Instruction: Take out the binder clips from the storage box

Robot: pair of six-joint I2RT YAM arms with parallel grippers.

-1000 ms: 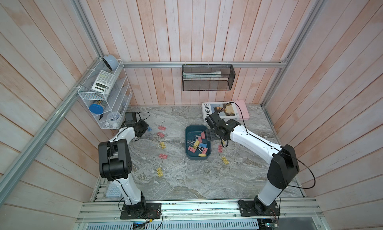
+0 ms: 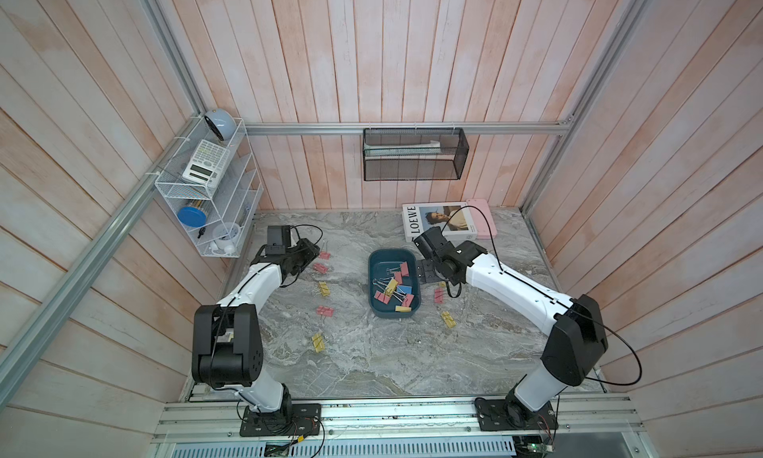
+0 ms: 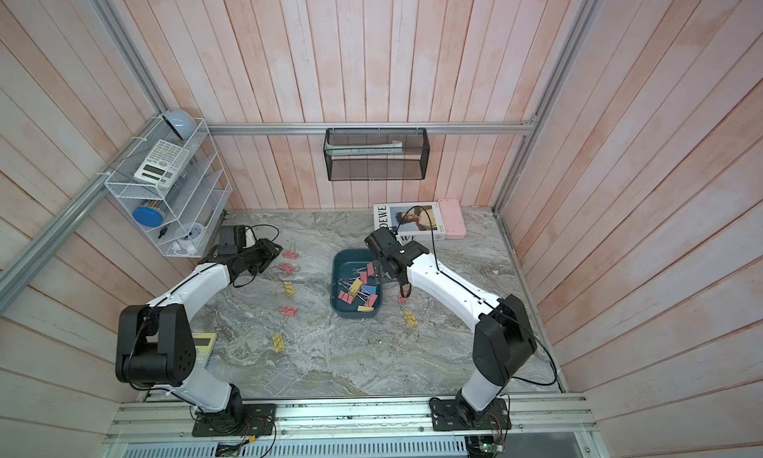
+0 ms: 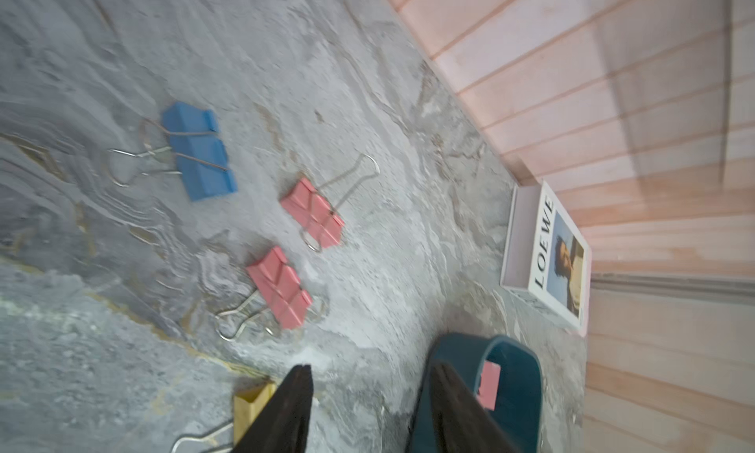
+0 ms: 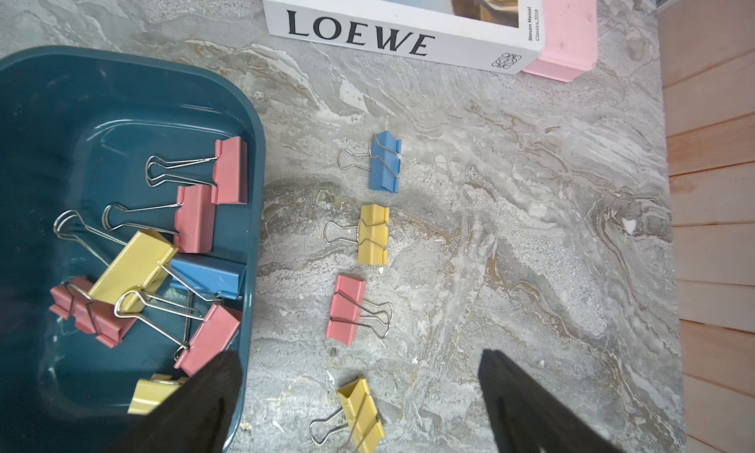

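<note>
A dark teal storage box [image 5: 253, 177] holds several pink, yellow and blue binder clips; inside it a yellow clip [image 5: 135, 264] lies across others and a pink clip [image 5: 230, 170] rests by the right wall. My right gripper is open above the box's right edge, nothing between its fingers. On the tabletop below it lie a blue clip [image 5: 384, 162], a pink clip [image 5: 346, 310] and two yellow ones. Left of the box, my open, empty left gripper hovers over the table near a pink clip [image 4: 280, 288] and a blue clip [image 4: 198, 150].
A LOEWE box [image 2: 438, 221] and a pink case [image 2: 481, 219] stand at the back. At the left wall is a white wire shelf [image 2: 210, 183]; a mesh basket [image 2: 415, 154] hangs on the back wall. The front of the table is clear except for a yellow-edged item at the left corner.
The left arm has swung right, closer to the box, now covering the blue clip in the top left view. My right gripper has shifted slightly right. The clips look unmoved.
</note>
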